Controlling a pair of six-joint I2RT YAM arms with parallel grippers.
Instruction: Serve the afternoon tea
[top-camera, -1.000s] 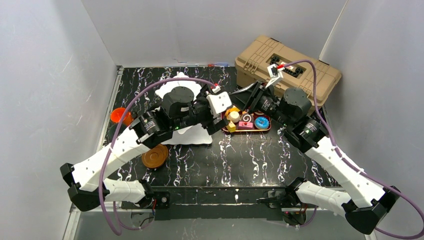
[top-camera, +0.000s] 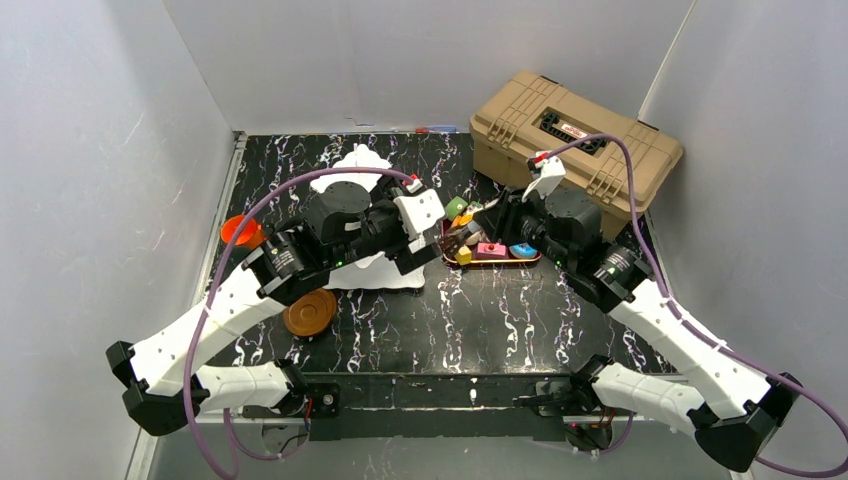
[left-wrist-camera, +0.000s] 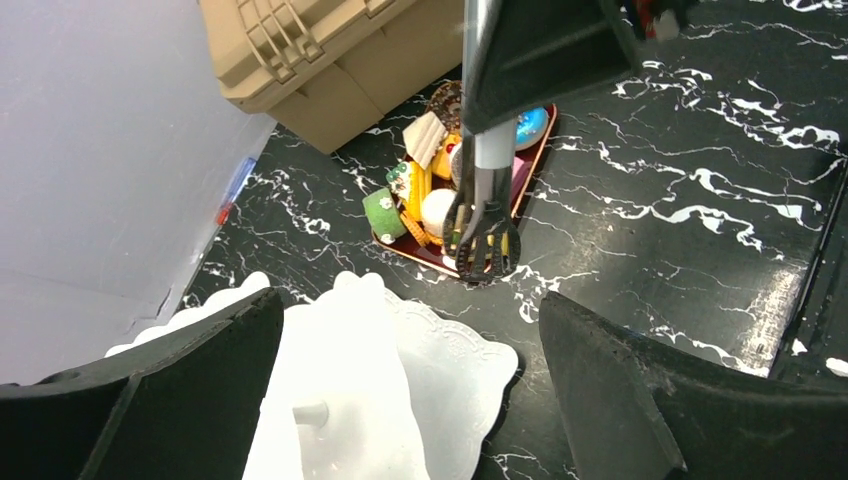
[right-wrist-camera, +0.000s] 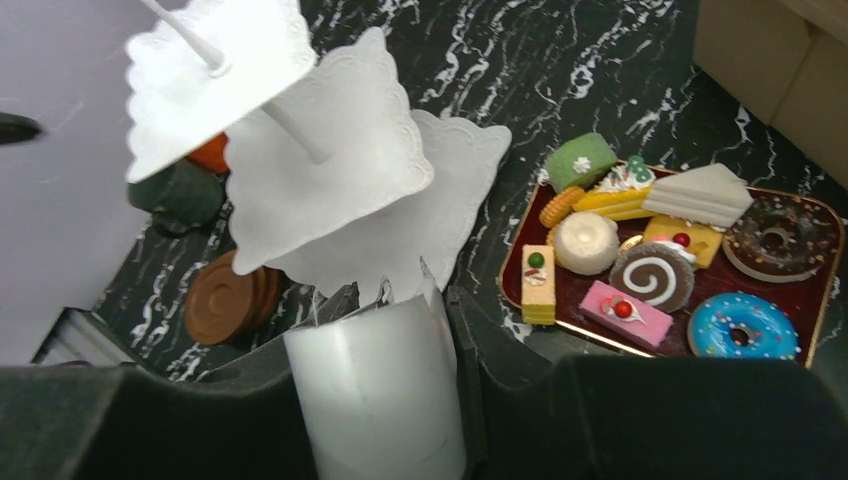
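My right gripper (top-camera: 500, 222) is shut on tongs (left-wrist-camera: 492, 160), whose white handle (right-wrist-camera: 375, 390) and dark tips hang over a red-rimmed tray (right-wrist-camera: 570, 320) of toy pastries, including a blue donut (right-wrist-camera: 742, 325), pink cake (right-wrist-camera: 625, 315), swiss roll (right-wrist-camera: 650, 275) and green cake (left-wrist-camera: 383, 215). My left gripper is open with nothing between its fingers, above the white scalloped tiered stand (right-wrist-camera: 330, 190), left of the pastry tray. The arms hide much of the stand in the top view.
An orange cup (top-camera: 240, 228) and brown coasters (top-camera: 309, 312) sit at the left. A tan case (top-camera: 575, 130) fills the back right. The front of the marble table is clear.
My left arm has drawn back leftward, away from the right one. The right gripper has moved well down and to the right, bringing the tongs over the tray.
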